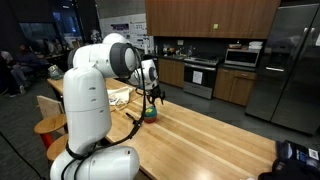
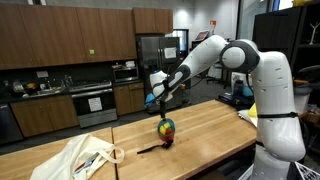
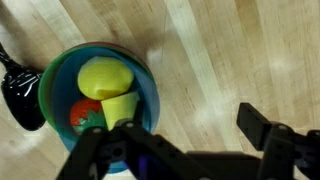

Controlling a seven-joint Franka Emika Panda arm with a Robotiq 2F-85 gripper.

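Note:
My gripper is open, its two black fingers wide apart with only bare wood visible between them. The bowl (image 3: 154,108), teal and blue, lies to the left in the wrist view, partly covered by the left finger. Inside it are a yellow lemon-like fruit (image 3: 105,78), a red strawberry-like piece (image 3: 86,115) and a pale yellow block (image 3: 120,108). From outside, the gripper (image 2: 160,106) hangs above the bowl (image 2: 166,129), apart from it. A black utensil (image 3: 22,92) rests beside the bowl.
A crumpled white cloth (image 2: 88,152) covers part of the wooden table (image 2: 215,125). Wide bare tabletop lies to the right of the bowl in exterior view 1. Dark items (image 1: 295,160) stand at that view's lower right.

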